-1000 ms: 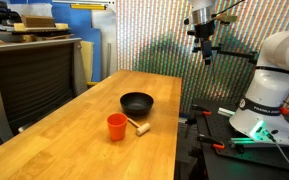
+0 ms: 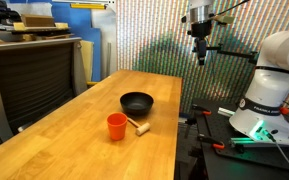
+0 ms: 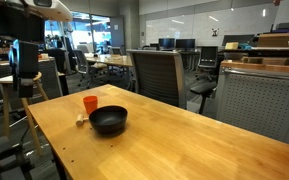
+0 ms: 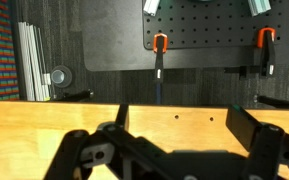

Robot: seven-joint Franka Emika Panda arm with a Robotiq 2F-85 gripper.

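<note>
On the wooden table (image 2: 59,130) stands a round black bowl (image 2: 137,104). A red cup (image 2: 117,126) is beside it, nearer the camera in the first exterior view. Close to both lies a small pale wooden mallet, with a handle and a cylindrical head. My gripper is open and empty, high up and off the table's edge, well apart from all three things. In the second exterior view, the bowl (image 3: 108,120), cup (image 3: 90,104) and wooden piece (image 3: 81,120) sit toward the table's left end.
Beneath the wrist camera are the table's edge (image 4: 174,146) and a perforated metal plate (image 4: 209,28) by the arm's base. An office chair (image 3: 160,78) stands along the table's far side. Much of the tabletop is bare.
The gripper appears very slightly shifted in the first exterior view. Bowl, cup and wooden piece have kept their places.
</note>
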